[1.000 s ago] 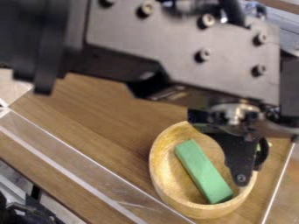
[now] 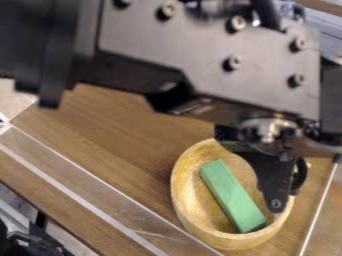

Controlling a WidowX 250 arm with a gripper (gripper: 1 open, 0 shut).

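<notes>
A green rectangular block (image 2: 230,195) lies inside a round, light wooden bowl (image 2: 191,205) in the lower right of the camera view. My dark metal gripper (image 2: 278,170) hangs over the bowl's right side, open, a finger reaching down beside the block. Nothing shows held in it; the far finger is mostly hidden behind the near one and the housing.
The wooden surface (image 2: 100,130) is clear left of the bowl. A transparent edge strip runs diagonally along the lower left, with dark objects and cables beyond it. Another pale strip runs at the right.
</notes>
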